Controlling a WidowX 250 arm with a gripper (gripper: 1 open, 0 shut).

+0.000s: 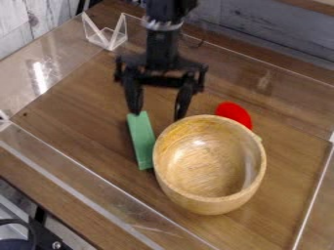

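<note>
My gripper point(156, 90) hangs in the upper middle of the camera view, its dark fingers spread open, above the table just behind a green block point(141, 141). The green block lies lengthwise to the left of a large wooden bowl point(209, 191). A red round object point(235, 112) sits behind the bowl on the right, partly hidden by it, with a small pale green bit beside it.
A clear plastic stand point(107, 31) stands at the back left. The wooden table point(72, 112) is clear on the left and at the back right. Walls and clear rims edge the workspace.
</note>
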